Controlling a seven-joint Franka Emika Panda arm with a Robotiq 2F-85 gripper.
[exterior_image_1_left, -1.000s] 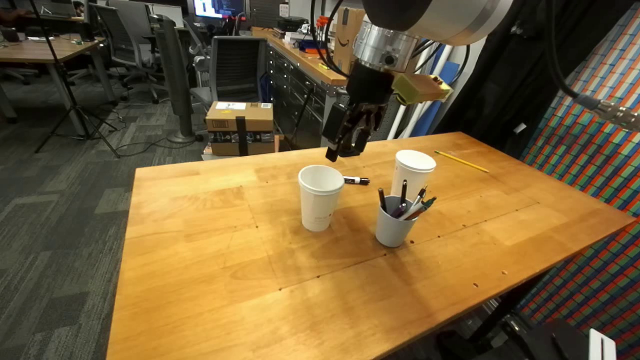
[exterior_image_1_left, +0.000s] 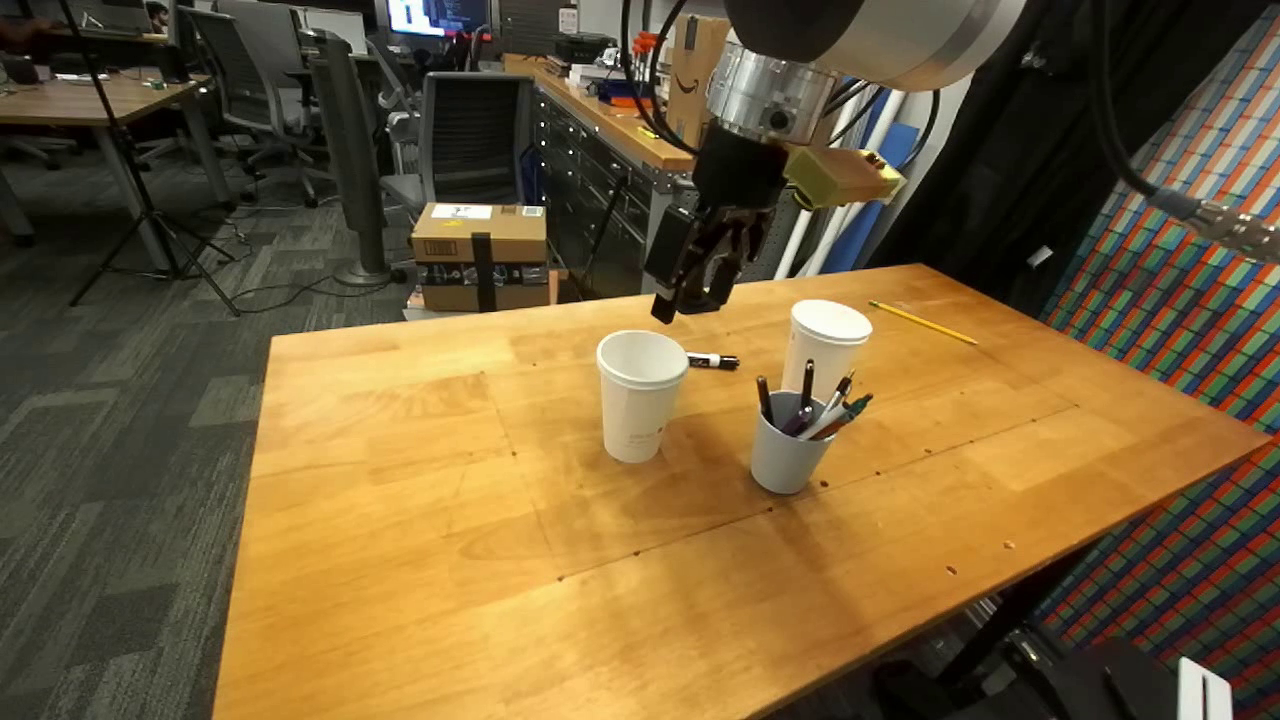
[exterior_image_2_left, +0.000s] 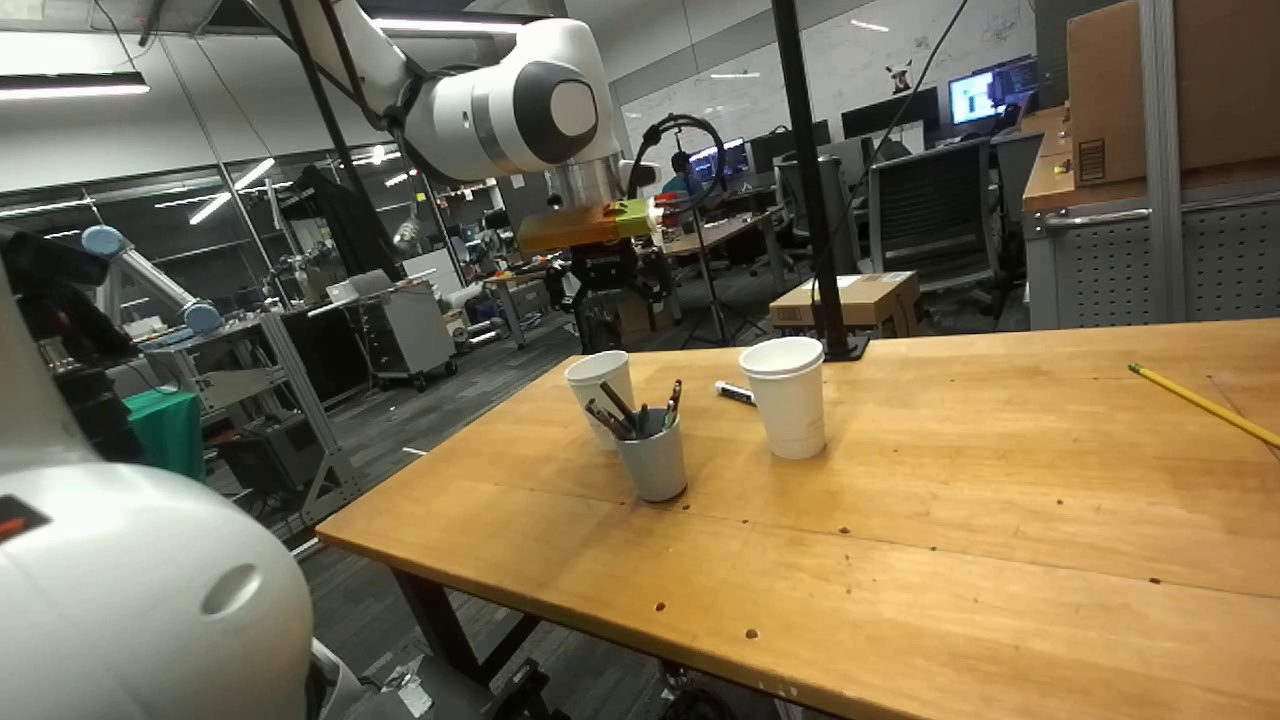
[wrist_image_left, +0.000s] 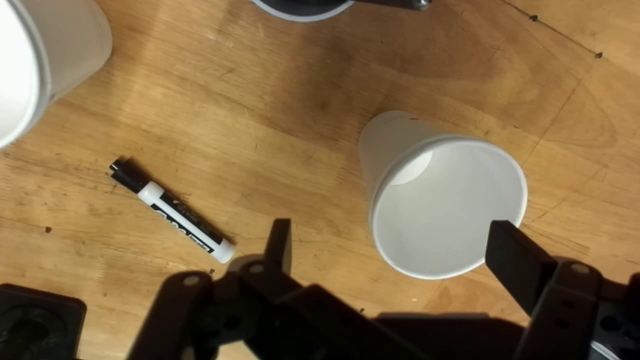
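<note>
My gripper stands open above the table, its two dark fingers wide apart and nothing gripped. Below it, a single white paper cup (wrist_image_left: 384, 147) stands upright and looks empty; its mouth appears between the fingers in the wrist view. The same cup (exterior_image_1_left: 633, 414) is left of the grey pen cup (exterior_image_1_left: 786, 462), which holds several pens. Another white cup (exterior_image_1_left: 822, 348), with what looks like a doubled rim, stands behind the pen cup. Between the white cups lies a black-and-white marker (wrist_image_left: 180, 216), flat on the wood and left of the gripper in the wrist view.
A yellow pencil (exterior_image_1_left: 924, 322) lies by the far right edge of the wooden table. The table's left and front parts are bare. A cardboard box (exterior_image_1_left: 480, 258) sits beyond the far edge.
</note>
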